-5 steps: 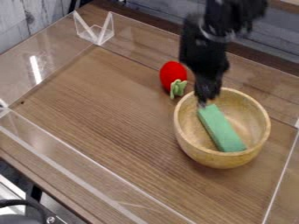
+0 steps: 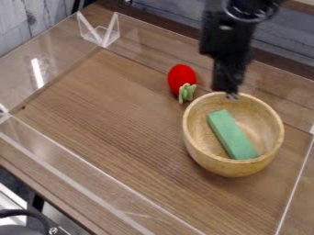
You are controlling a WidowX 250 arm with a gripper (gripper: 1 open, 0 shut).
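My gripper [image 2: 218,83] is at the upper right, above the back of a wooden bowl [image 2: 263,147]; whether its fingers are open or shut is unclear. A green bar-shaped object [image 2: 229,133] lies in the bowl. A red tomato-like object [image 2: 183,77] with green leaves sits on the table, just left of the gripper.
A clear plastic corner piece stands at the back left. The wooden table [image 2: 98,138] is clear on the left and in front. Dark cables or parts show at the lower left edge.
My gripper has risen and moved back, away from the green object in the bowl. The red object and bowl have stayed put.
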